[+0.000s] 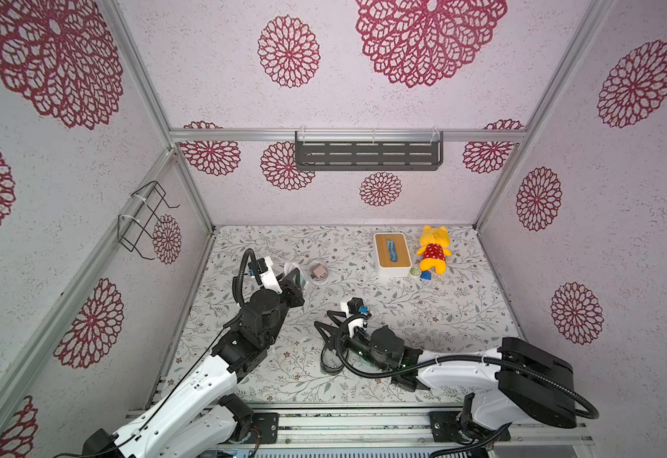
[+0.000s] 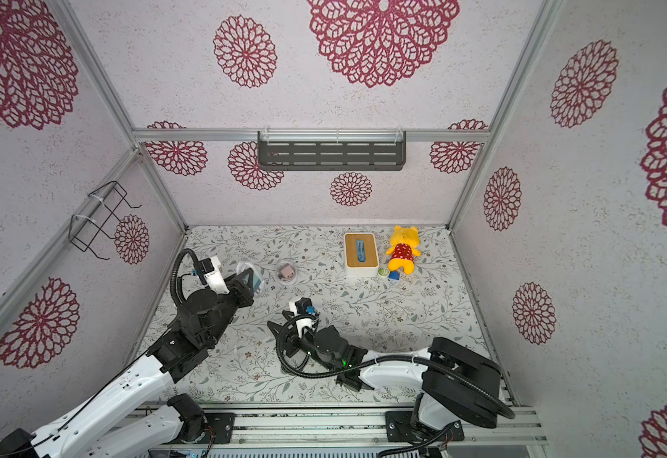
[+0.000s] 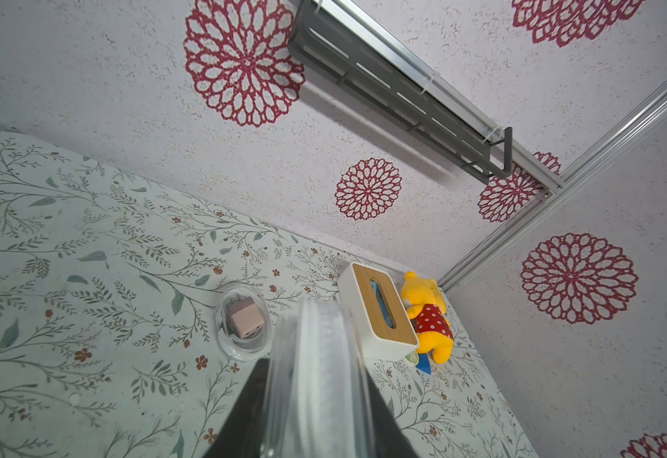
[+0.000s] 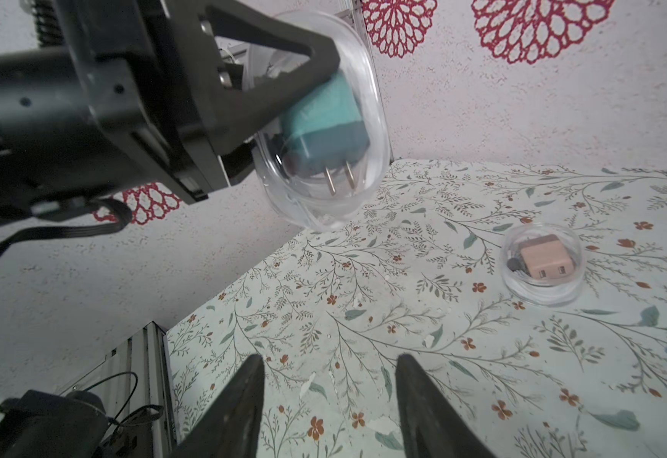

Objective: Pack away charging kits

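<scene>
My left gripper (image 1: 297, 288) is raised over the left of the table, shut on a clear round container (image 4: 314, 206). Inside that container a teal charger (image 4: 324, 126) with metal prongs shows in the right wrist view. A second clear container (image 3: 243, 352) stands on the table with a pinkish charger (image 4: 547, 258) in it. Apart and empty, the fingers of my right gripper hang above the front middle. A coiled black cable (image 1: 332, 369) lies partly hidden below that arm.
At the back right stands a white box (image 1: 391, 267) with a tan top, beside a yellow plush bear (image 1: 434, 248). Small green and blue items (image 1: 425, 275) lie at the bear's feet. A grey rack (image 1: 369, 156) hangs on the back wall. The table's front right is clear.
</scene>
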